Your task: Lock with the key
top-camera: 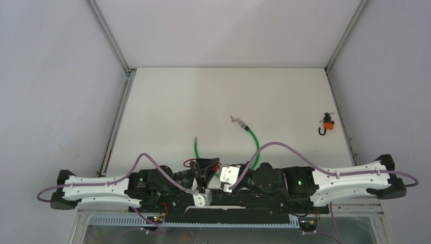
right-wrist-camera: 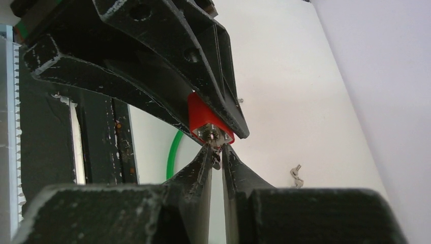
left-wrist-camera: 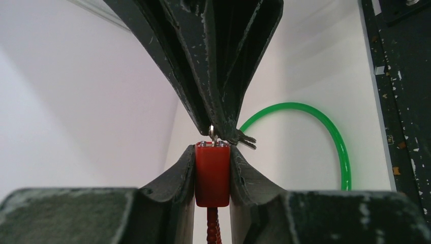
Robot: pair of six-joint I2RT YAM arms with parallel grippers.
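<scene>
The red lock body (left-wrist-camera: 212, 175) is clamped between the two fingers of my left gripper, its red twisted cable (left-wrist-camera: 213, 226) trailing below. A metal face with the keyhole (right-wrist-camera: 212, 133) points toward my right gripper. A small metal key (right-wrist-camera: 217, 161) stands at that face, edge-on, between the right fingertips. Those fingers are a little apart, with a narrow gap around the key. From the left wrist view, the key's round bow (left-wrist-camera: 212, 132) shows by the right fingertips. How deep the key sits is hidden.
A green cable lock (top-camera: 256, 147) lies on the white table, with its keys (top-camera: 235, 119) at the far end. An orange padlock (top-camera: 328, 125) with an open shackle lies at the right edge. Most of the table is clear.
</scene>
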